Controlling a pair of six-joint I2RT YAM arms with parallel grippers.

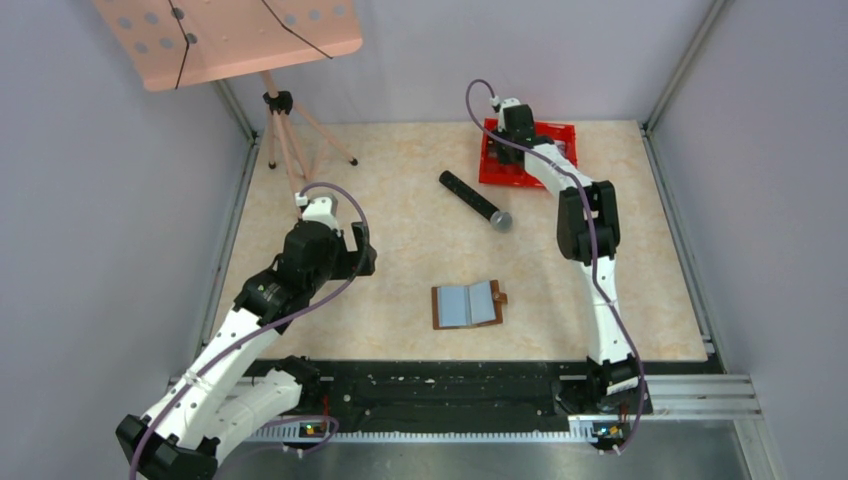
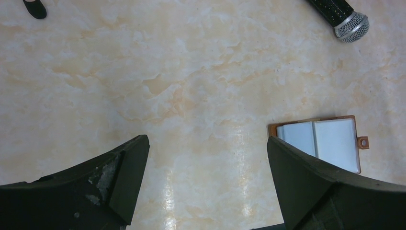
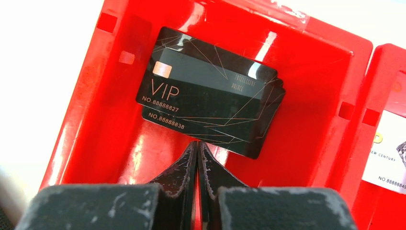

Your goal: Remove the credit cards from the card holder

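The brown card holder (image 1: 437, 308) lies spread flat on the table, its pale inner sleeves upward; the left wrist view catches the holder (image 2: 336, 139) at lower right. Left of it, my left gripper (image 1: 364, 250) hangs over bare table, fingers wide apart and empty. Two black VIP cards (image 3: 206, 91) or more lie stacked in a compartment of the red box (image 3: 306, 163). My right gripper is shut just above that compartment, fingertips at the stack's lower edge, nothing showing between them. A white card (image 3: 387, 158) lies in the compartment to the right.
A black microphone (image 1: 470, 194) rests between the holder and the red box (image 1: 506, 176). A pink board on a tripod (image 1: 290, 140) stands at the back left. Open table surrounds the holder.
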